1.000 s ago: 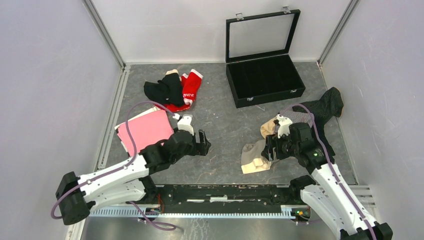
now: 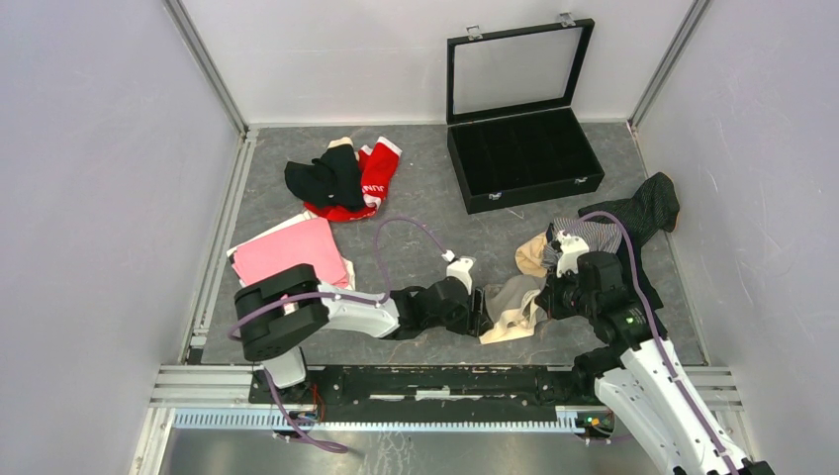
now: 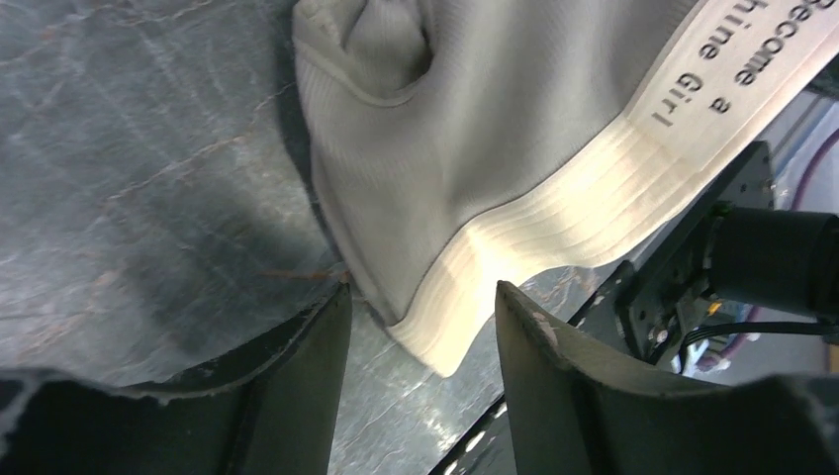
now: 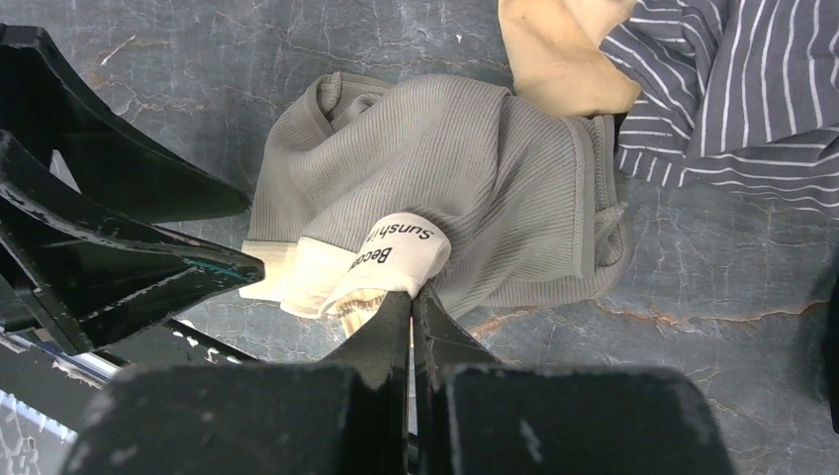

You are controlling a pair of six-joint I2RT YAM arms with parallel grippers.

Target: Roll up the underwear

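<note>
The grey ribbed underwear (image 2: 513,294) lies crumpled on the table at the front right, its cream waistband (image 3: 594,198) printed with dark letters. In the right wrist view my right gripper is shut with a pinch of that waistband (image 4: 401,252) between its tips. From the left comes my left gripper (image 2: 482,319), its fingers (image 3: 315,356) spread apart around a corner of the waistband. That corner shows in the gap between them, not clamped. In the right wrist view the left gripper sits at the underwear's left edge.
Striped grey cloth (image 4: 732,99) and a beige piece (image 4: 564,59) touch the underwear's far side. An open black box (image 2: 524,153) stands at the back. Red and black garments (image 2: 341,181) and folded pink cloth (image 2: 290,255) lie left. The middle table is bare.
My left gripper has swung right across the table to the underwear's left edge. The right gripper, open a second ago, has closed on the waistband, which is now bunched up there.
</note>
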